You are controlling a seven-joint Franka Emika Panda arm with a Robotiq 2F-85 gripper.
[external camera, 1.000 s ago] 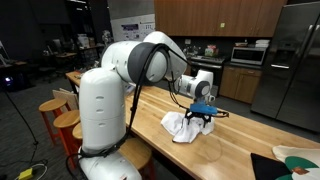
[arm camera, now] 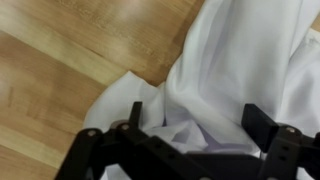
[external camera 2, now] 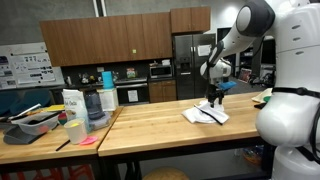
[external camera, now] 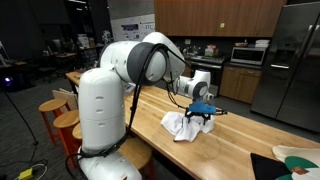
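A crumpled white cloth (external camera: 181,127) lies on the wooden table. My gripper (external camera: 201,120) is low over its right part, fingers pointing down. In the wrist view the cloth (arm camera: 225,65) fills the middle and right, its folds running between the widely parted fingers of my gripper. The fingers are open and grip nothing. Whether the fingertips touch the cloth cannot be made out. From the other side, exterior view 2 has the cloth (external camera 2: 197,116) spread beneath the gripper (external camera 2: 216,102).
Bare tabletop (external camera: 205,160) lies in front of the cloth. A black item and a green-white tray (external camera: 298,156) sit at the right. Cups and containers (external camera 2: 76,129) stand at the left in exterior view 2. Stools (external camera: 66,119) line the left side.
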